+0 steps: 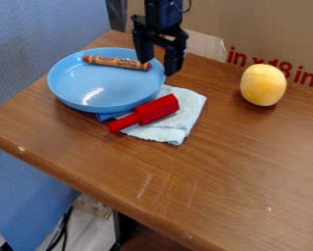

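Observation:
My black gripper (159, 61) hangs just above the far right rim of a blue plate (100, 89), its two fingers pointing down and apart, with nothing seen between them. An orange stick with dark markings (117, 62) lies across the back of the plate, left of the fingers. A red rolling pin (152, 113) lies diagonally on a folded pale cloth (179, 125) in front of the plate's right side.
A yellow rounded object (262, 85) stands on the wooden table (185, 196) at the right. The front and right of the table are otherwise clear. A cardboard backdrop (270, 29) with red lettering stands behind; the table's left edge borders blue fabric.

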